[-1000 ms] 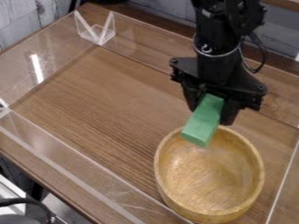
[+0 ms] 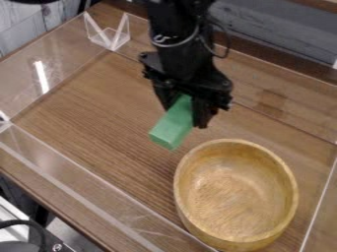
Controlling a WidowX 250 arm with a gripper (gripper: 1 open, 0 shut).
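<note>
My dark gripper point(image 2: 180, 103) hangs in the upper middle of the camera view, shut on a green block point(image 2: 171, 126), which it holds tilted above the wooden floor of the workspace. The block is just up and left of a round yellow bowl point(image 2: 235, 192) at the lower right. The fingertips are partly hidden behind the block.
Clear plastic pieces point(image 2: 108, 30) stand at the upper left, with another at the left edge. A dark cable runs at the lower left corner. The wooden surface point(image 2: 79, 118) on the left is largely clear. A ledge borders the back right.
My gripper has moved left with the green block in it, from over the bowl to beside it.
</note>
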